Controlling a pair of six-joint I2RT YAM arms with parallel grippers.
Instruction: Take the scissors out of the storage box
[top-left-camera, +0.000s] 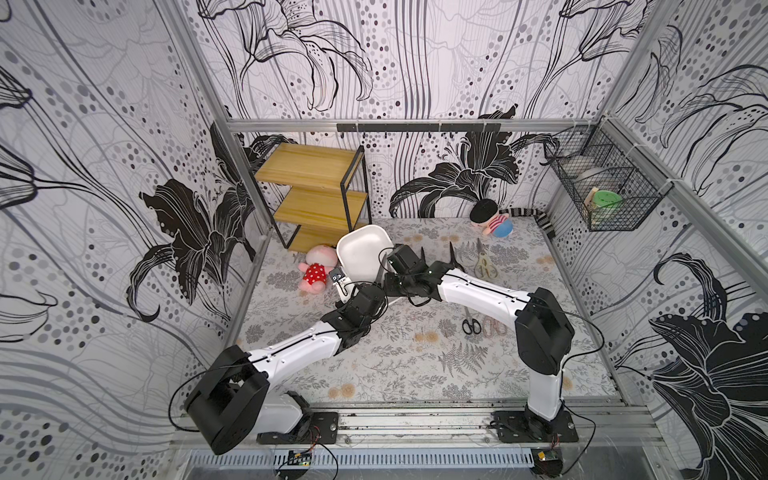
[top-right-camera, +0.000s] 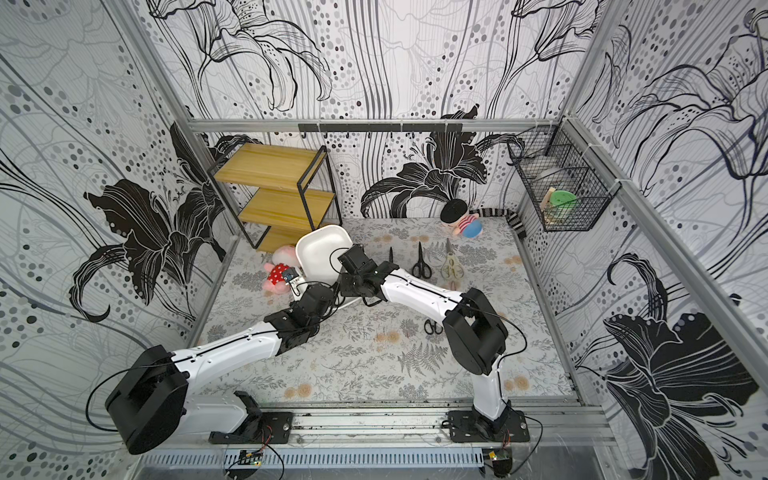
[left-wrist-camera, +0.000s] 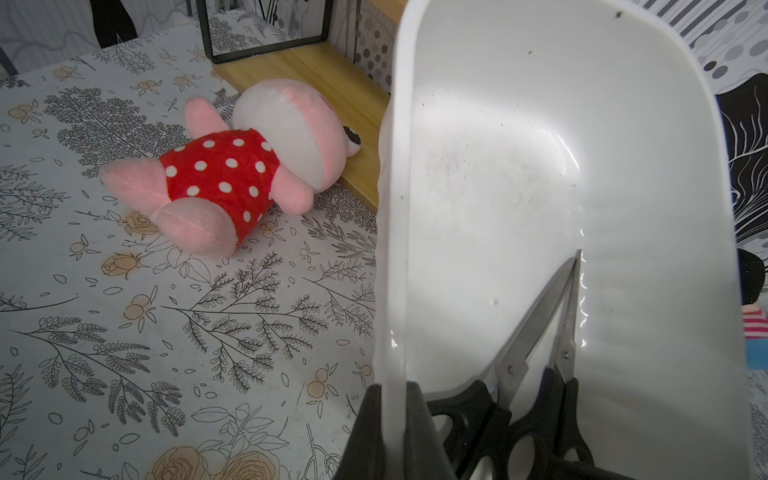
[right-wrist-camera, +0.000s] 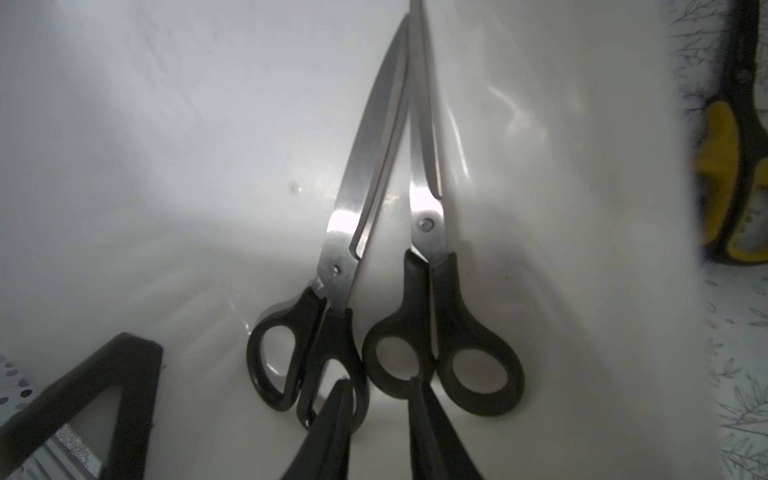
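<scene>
The white storage box (top-left-camera: 364, 248) holds two pairs of black-handled scissors, side by side with blades meeting, seen as the left pair (right-wrist-camera: 360, 160) and the right pair (right-wrist-camera: 472, 368) in the right wrist view. My left gripper is shut on the box's near rim. My right gripper is part open over the handles in the box, its fingertips apart with no scissors visibly clamped between them.
A pink plush toy (left-wrist-camera: 220, 184) lies left of the box, beside the wooden shelf (top-left-camera: 308, 168). Several other scissors (top-right-camera: 420, 264) lie on the table to the right. A wire basket (top-left-camera: 600, 184) hangs at the right.
</scene>
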